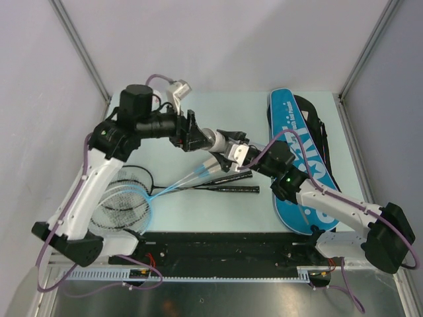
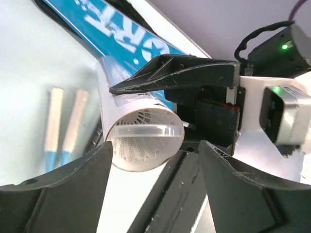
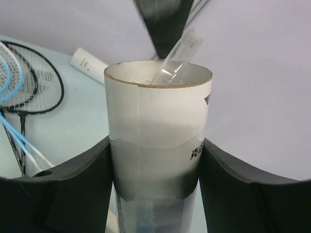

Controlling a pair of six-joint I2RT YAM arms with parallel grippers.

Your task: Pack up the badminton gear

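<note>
My right gripper [image 1: 228, 150] is shut on a white shuttlecock tube [image 3: 155, 121], held raised over the middle of the table; a clear plastic piece [image 3: 177, 56] sits at its open end. My left gripper [image 1: 192, 139] is at that end with its fingers apart, and in the left wrist view the tube's mouth shows shuttlecocks [image 2: 146, 145] inside. Four rackets [image 1: 125, 198] with blue and black frames lie at the left, their handles pointing right. A blue racket bag [image 1: 297, 145] lies at the right on a black one.
Another white tube [image 3: 87, 65] lies at the back left, mostly hidden by my left arm in the top view. The table [image 1: 231, 109] is clear at the back middle and front middle.
</note>
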